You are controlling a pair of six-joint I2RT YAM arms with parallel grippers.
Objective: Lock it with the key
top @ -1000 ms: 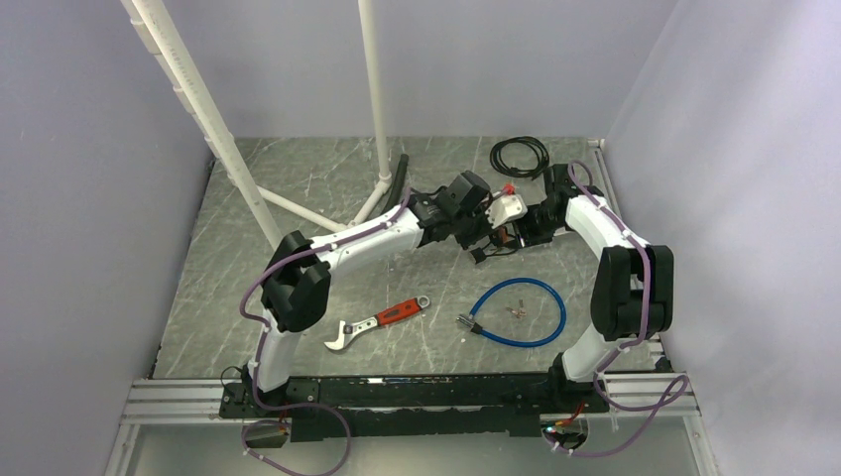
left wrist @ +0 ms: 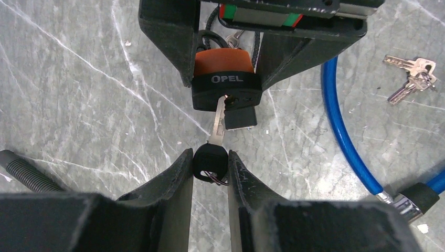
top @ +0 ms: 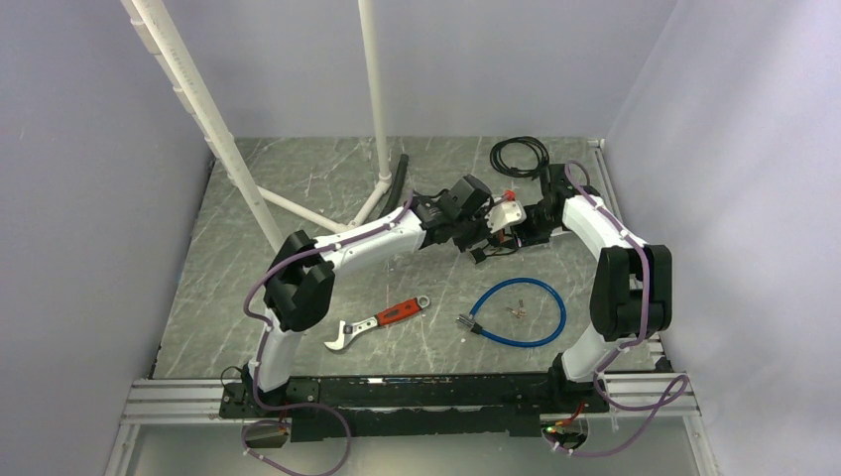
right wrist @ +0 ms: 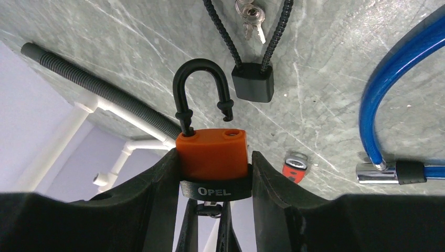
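An orange and black OPEL padlock (right wrist: 212,155) is in my right gripper, which is shut on its body. Its black shackle (right wrist: 197,65) stands raised, one leg free of the body. In the left wrist view a key (left wrist: 217,126) has its blade tip in the keyway on the padlock's underside, most of the blade still showing. The key's black head (left wrist: 204,155) sits between the fingertips of my left gripper, one on each side. Whether they press on it I cannot tell.
A small black cable lock (right wrist: 253,84) and its keys lie below the grippers. Other loose keys (left wrist: 414,76) lie near the blue hose (top: 562,312). A red-handled wrench (top: 397,311) lies at front left; a white pipe frame (top: 377,109) stands behind the left arm.
Both arms hold nearly the same pose in the top view. The right gripper appears to have shifted very slightly to the left.
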